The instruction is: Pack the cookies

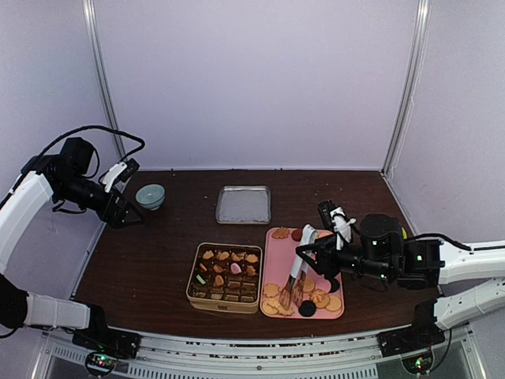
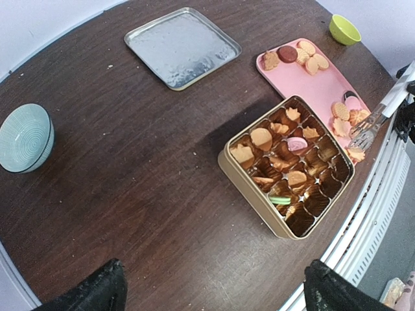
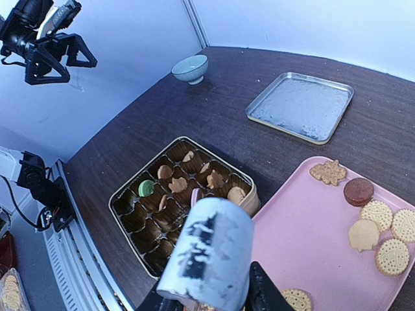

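A tan box (image 2: pixel 285 230) with a brown divided insert holds cookies in several compartments; others are empty. To its right lies a pink tray (image 1: pixel 276 253) with loose cookies (image 3: pixel 392 258) scattered on it. Over that tray, white-handled tongs (image 1: pixel 302 260) point down, their metal ends (image 2: pixel 367 133) spread low among the cookies. The handle rises between the fingers of my right gripper (image 1: pixel 308 254), whose fingers stand apart; it blocks much of the right wrist view. Whether a cookie sits between the tong ends is unclear. My left gripper hangs open and empty at the far left.
A silver baking tray (image 1: pixel 244 205) lies empty behind the box. Near the left edge stands a pale blue bowl (image 1: pixel 150 197). A green bowl (image 2: pixel 344 30) is at the right side. Bare table (image 2: pixel 149 214) stretches left of the box.
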